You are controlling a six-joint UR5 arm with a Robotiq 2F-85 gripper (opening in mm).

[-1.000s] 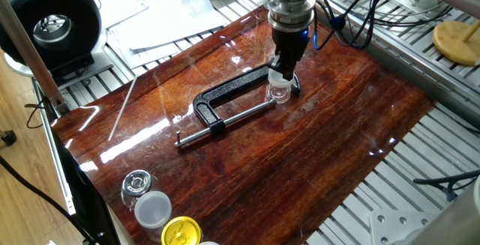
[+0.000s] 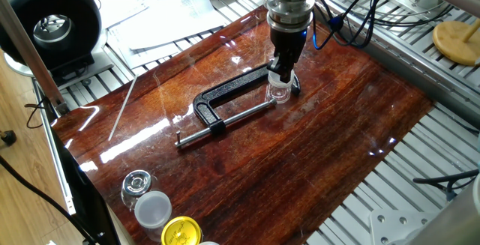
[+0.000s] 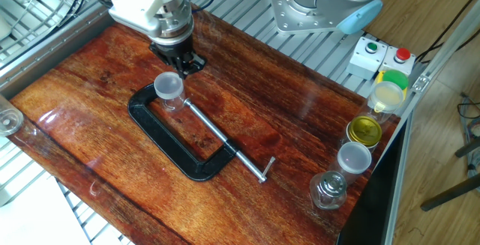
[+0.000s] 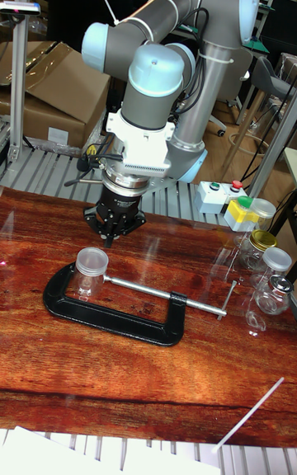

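A clear jar with a frosted lid (image 3: 169,85) stands upright between the frame and the screw end of a black C-clamp (image 3: 165,144), which lies flat on the wooden board. My gripper (image 3: 181,73) points down just behind the jar, on the robot-base side, and its fingertips come together with nothing visible between them. In the third exterior view, the gripper (image 4: 110,242) is slightly above and behind the lid (image 4: 91,259), apart from it. The first exterior view has the dark fingers (image 2: 284,65) covering part of the lid.
Several jars stand along one board edge, among them a gold-lidded jar (image 3: 365,130), a white-lidded jar (image 3: 354,157) and a silver-topped jar (image 3: 328,190). A button box (image 3: 367,57) sits beyond them. Most of the board (image 2: 330,147) is clear.
The gripper's fingers have shifted very slightly over the jar lid since one second ago. The jar and clamp have not moved.
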